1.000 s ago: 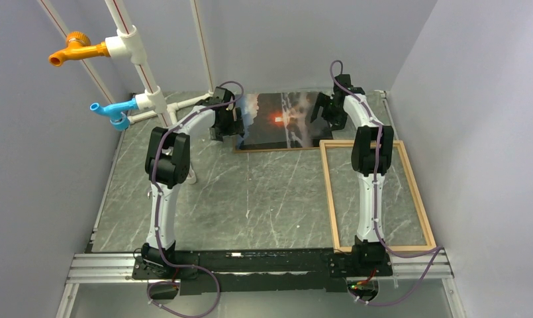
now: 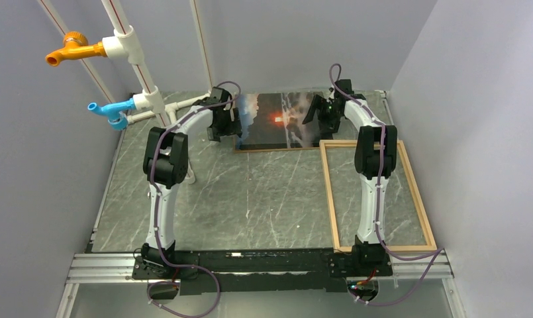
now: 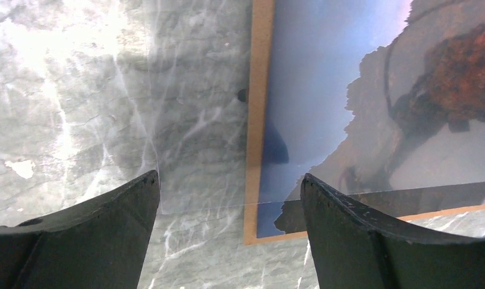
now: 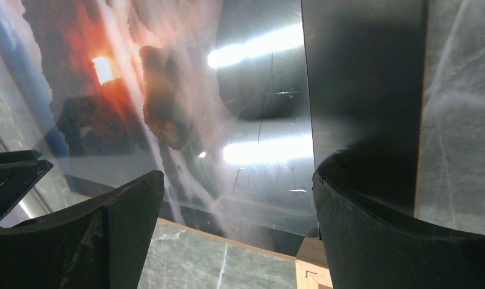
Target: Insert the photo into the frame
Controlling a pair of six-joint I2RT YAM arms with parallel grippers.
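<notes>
The photo (image 2: 267, 119), a dark picture with blue sky and an orange glow, lies on a thin wood-edged board (image 3: 253, 138) at the back. Over it is a clear sheet (image 3: 197, 138), shifted left so that it overhangs the board's left edge; its right edge stops short of a black strip (image 4: 366, 96). My left gripper is open above the sheet's near-left corner. Above its right end, my right gripper is open too. Whether any finger touches the sheet cannot be told.
An empty wooden frame (image 2: 328, 192) lies at the right, its far-left corner meeting the board's near-right corner (image 4: 312, 256). White pipes with an orange tap (image 2: 75, 50) and a blue tap (image 2: 112, 111) stand at the left. The middle tabletop (image 2: 257, 205) is clear.
My right gripper has moved a little left and toward the near side, over the photo's right part. The left one has shifted slightly left. The photo and frame look unmoved.
</notes>
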